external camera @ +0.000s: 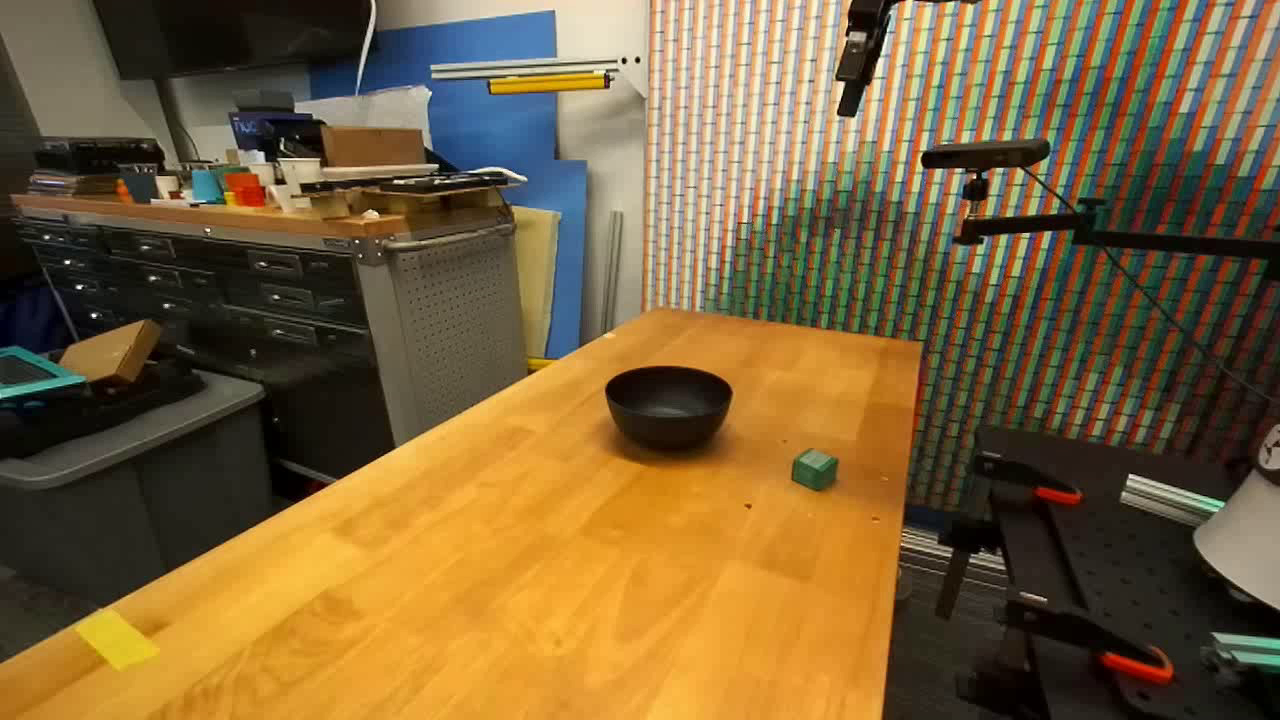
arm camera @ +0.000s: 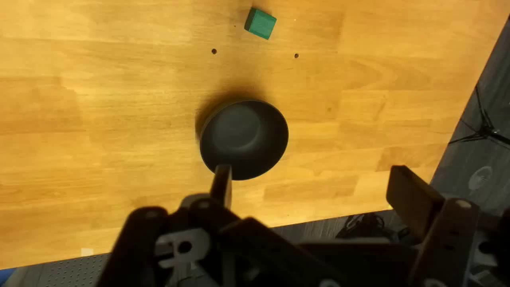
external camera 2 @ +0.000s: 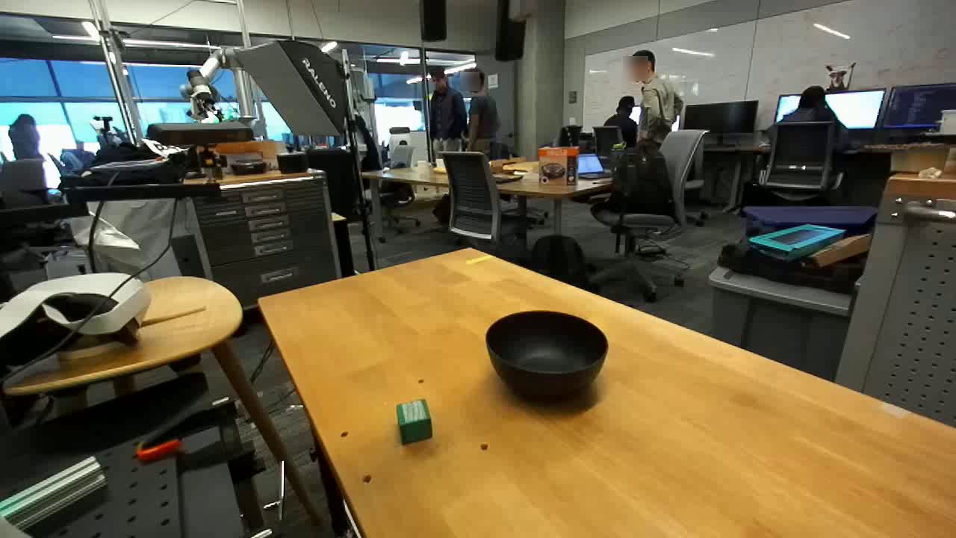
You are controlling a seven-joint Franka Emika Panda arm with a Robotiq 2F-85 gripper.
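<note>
A round black bowl (external camera: pixel 668 408) stands upright on the wooden table, and its inside looks empty in the wrist view. A small green block (external camera: pixel 815 469) lies apart from it, toward one long edge; in exterior view 2 the block (external camera 2: pixel 414 421) is left of the bowl (external camera 2: pixel 547 354). High above the tabletop, my gripper is open with its fingers wide apart and nothing between them. One finger overlaps the rim of the bowl (arm camera: pixel 244 138) in the wrist view, though the gripper hangs well above it. Exterior view 1 shows only a dark gripper part at the top.
Most of the wooden tabletop (external camera: pixel 504 576) is bare, with a yellow tape strip (external camera: pixel 116 638) near one corner. A camera on an arm (external camera: pixel 986 155) stands beyond the table's right edge. A dark workbench (external camera: pixel 1116 540) sits beside that edge.
</note>
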